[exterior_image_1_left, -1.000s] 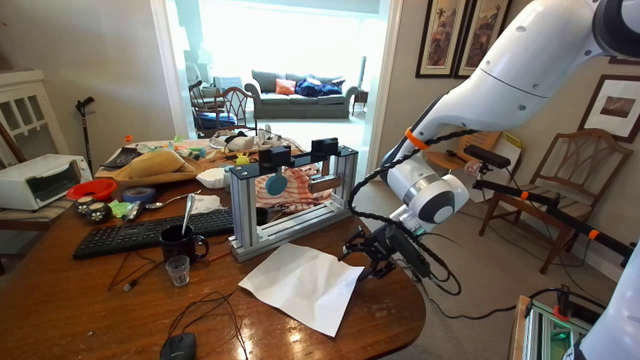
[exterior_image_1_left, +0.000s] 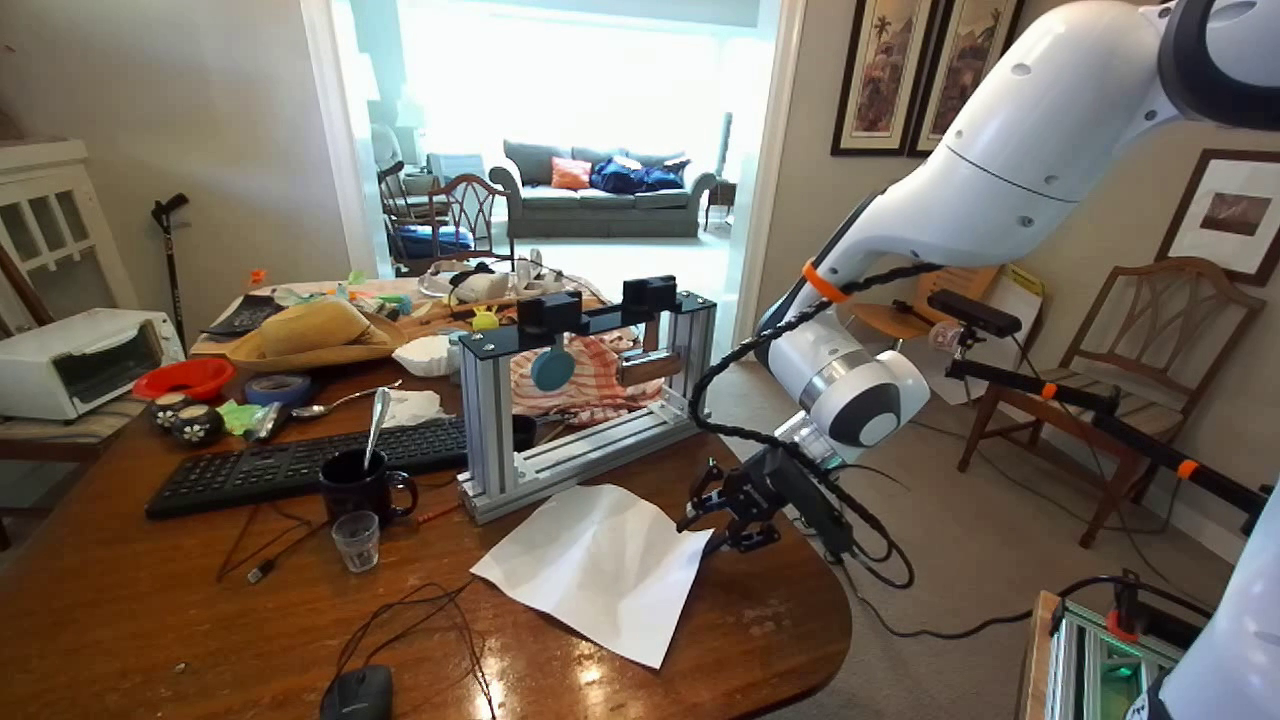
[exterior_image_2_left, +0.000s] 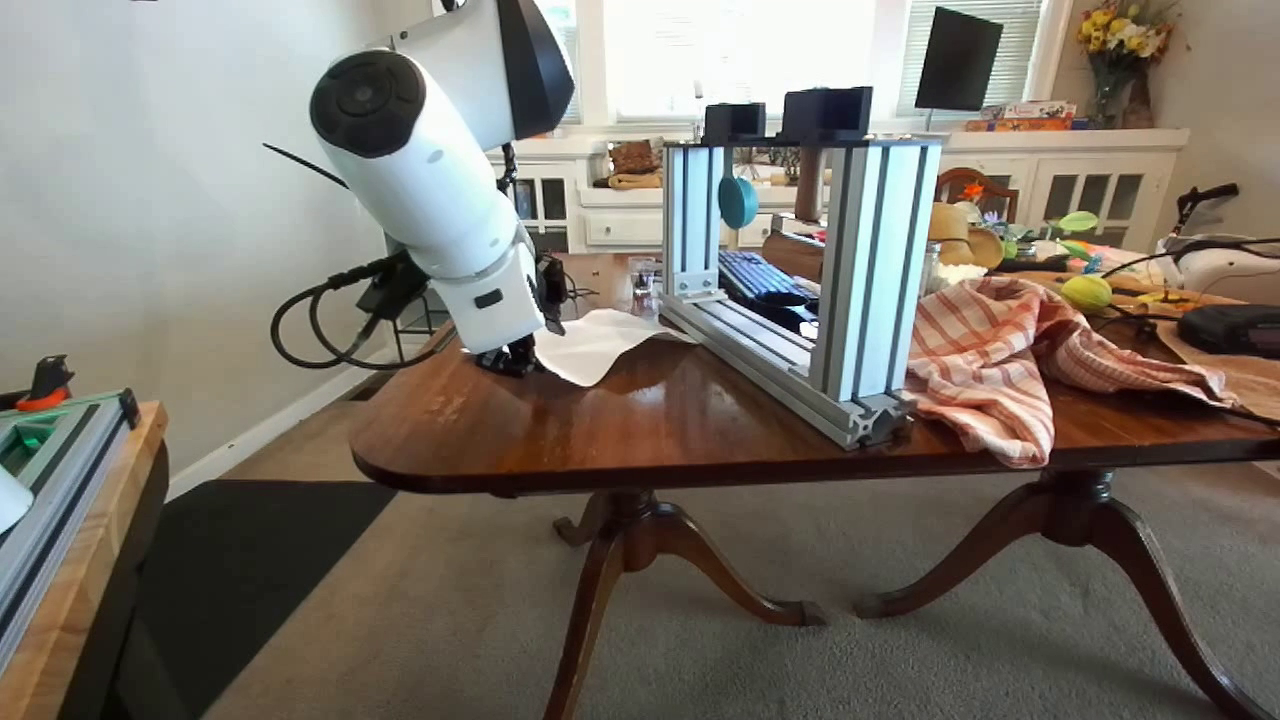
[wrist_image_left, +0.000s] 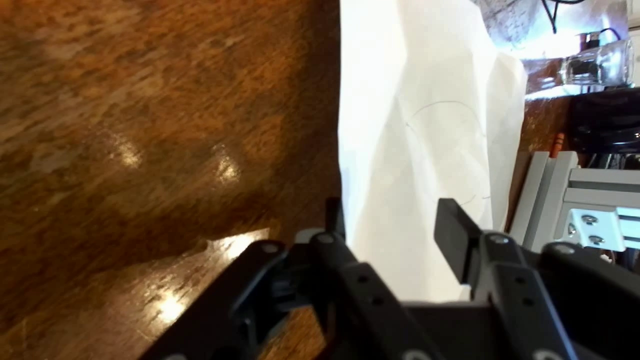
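A white sheet of paper (exterior_image_1_left: 600, 570), creased and with faint drawn lines, lies on the wooden table, its surface uneven. At its right edge in exterior view 1 is my black gripper (exterior_image_1_left: 701, 535), low over the tabletop. The wrist view has the paper (wrist_image_left: 420, 156) running in between the two fingers of the gripper. These stand apart, the left one beside the paper's long edge and the right one over or beside its other side. Contact with the paper is unclear. In exterior view 2 the arm partly hides the gripper (exterior_image_2_left: 536, 343).
Just behind the paper stands an aluminium frame (exterior_image_1_left: 588, 450). A dark mug (exterior_image_1_left: 360, 482) with a spoon, a small glass (exterior_image_1_left: 356, 541), a keyboard (exterior_image_1_left: 300, 466) and a mouse (exterior_image_1_left: 357, 694) with its cable are to the left. Bare table lies at the front right.
My gripper has moved a little to the left and its fingers look closer together. The paper has shifted slightly left as well, with its near-gripper edge displaced.
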